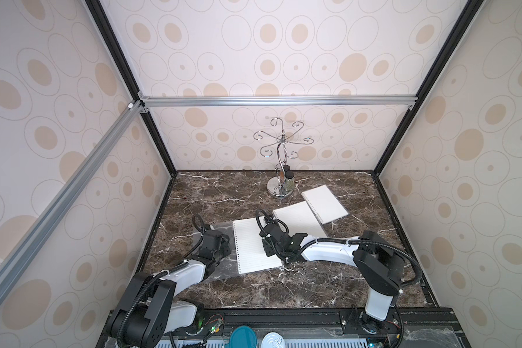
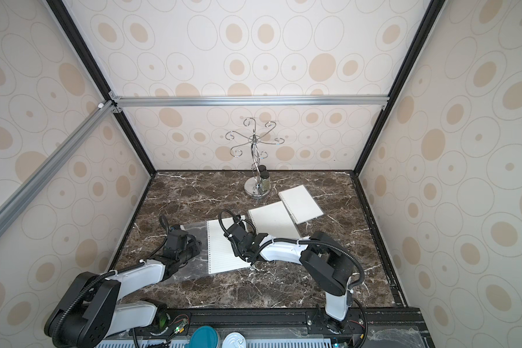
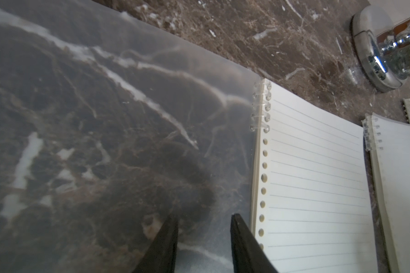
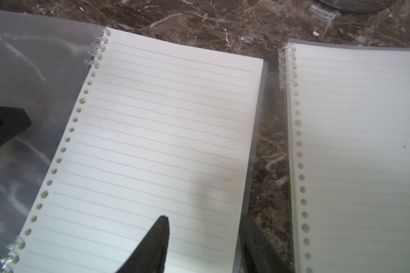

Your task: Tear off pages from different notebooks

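Observation:
A spiral notebook with a lined white page lies open, its clear cover folded out to the left. The page lies flat now. Above its right edge hovers my right gripper, fingers apart, with the page's lower right part seen between and beyond the fingers. My left gripper is over the clear cover, just left of the binding, its fingers apart and empty. A second notebook lies to the right of the first, and a third notebook lies behind it.
A chrome stand with curled arms rises behind the notebooks, a small jar at its base. Bare marble table shows at the back left and along the front.

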